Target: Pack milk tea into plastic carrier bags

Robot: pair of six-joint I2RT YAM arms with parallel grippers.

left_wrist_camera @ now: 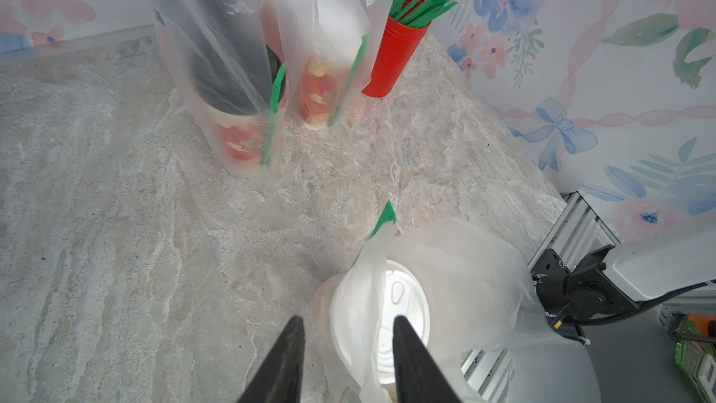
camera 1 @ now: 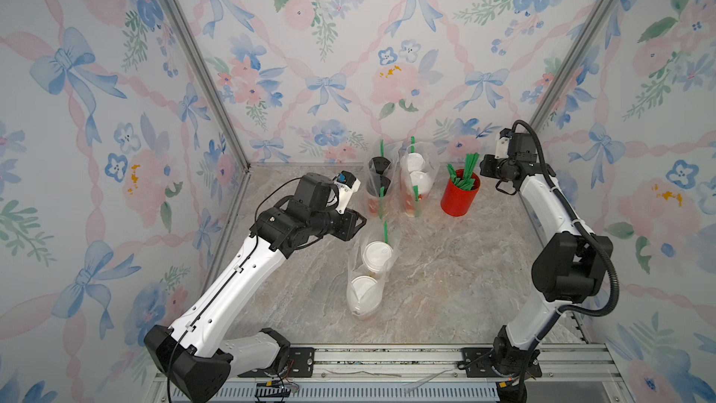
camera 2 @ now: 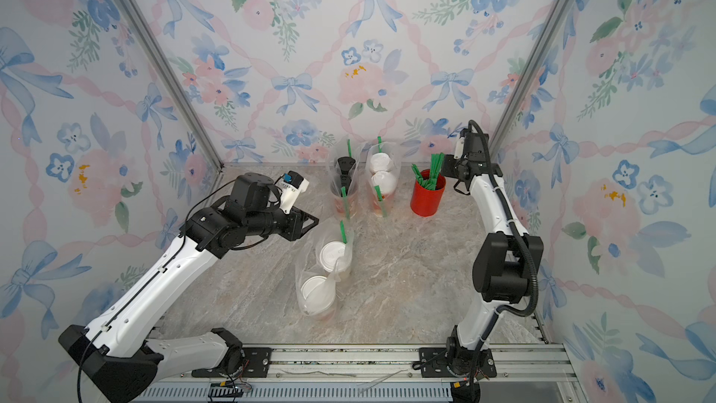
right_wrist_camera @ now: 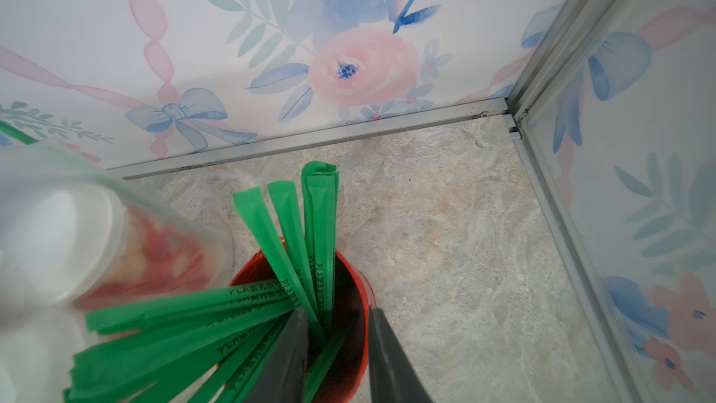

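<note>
In the front clear bag [camera 1: 389, 242], two white-lidded cups stand one behind the other, with a green straw [camera 1: 385, 230] upright at the far end. My left gripper is parted above the bag's left side; a fold of film shows past its fingers, with no grip on it visible. At the back, one bag holds black-lidded cups [camera 1: 379, 171] and another white-lidded cups [camera 1: 420, 180], both with green straws. My right gripper hangs parted over the right side of the red bucket [camera 1: 455, 202]. Green straws [right_wrist_camera: 164, 336] fill the bucket, and none is seen gripped.
The two back bags stand close together, left of the red bucket. Bare marbled tabletop [camera 1: 470, 276] lies right of the front bag, and more is free at the left. Flowered walls [camera 1: 313, 44] close in the back and sides.
</note>
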